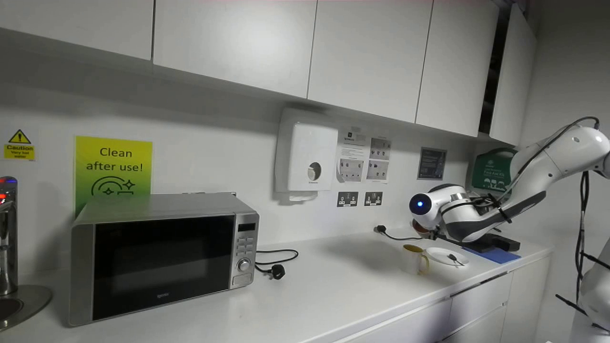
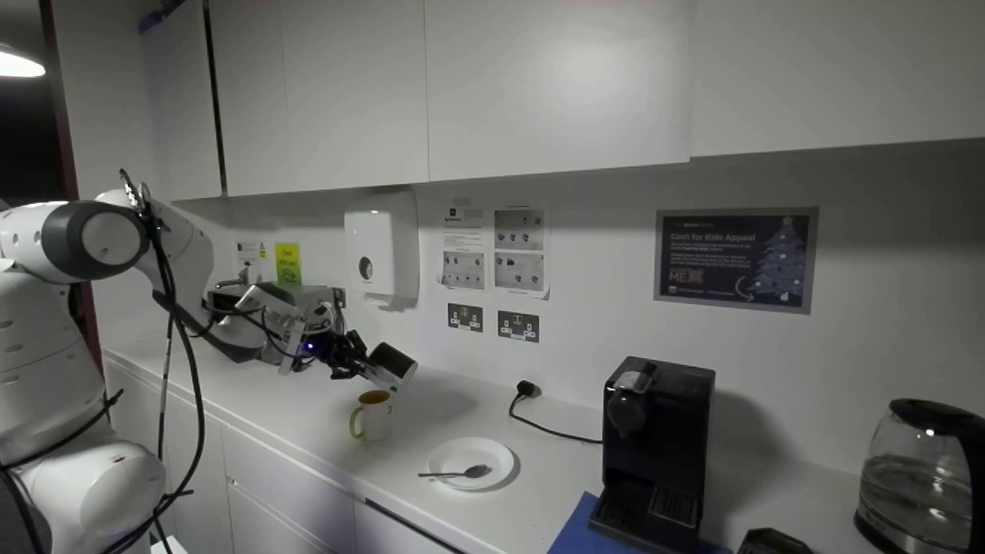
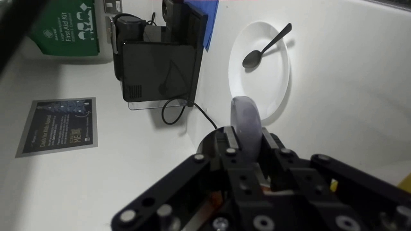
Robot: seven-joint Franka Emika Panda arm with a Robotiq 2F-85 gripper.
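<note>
My gripper is shut on the pale, lavender-looking handle (image 3: 246, 117) of a mug. In exterior view 2 the held mug (image 2: 393, 365), dark and white outside, hangs tilted off the counter. Its reddish-brown part (image 1: 420, 228) peeks out from behind the wrist in exterior view 1, and my fingers hide much of it in the wrist view. A white mug with a yellow inside and handle (image 2: 374, 415) stands upright on the counter, below and close to the held one. Beside it lies a white plate (image 2: 448, 457) with a dark spoon (image 2: 473, 472) across it.
A black coffee machine (image 2: 657, 452) on a blue mat (image 2: 574, 528) and a glass kettle (image 2: 914, 480) stand past the plate. An unplugged cable (image 2: 554, 426) runs along the wall. Open counter lies between the mugs and the microwave (image 1: 166, 257).
</note>
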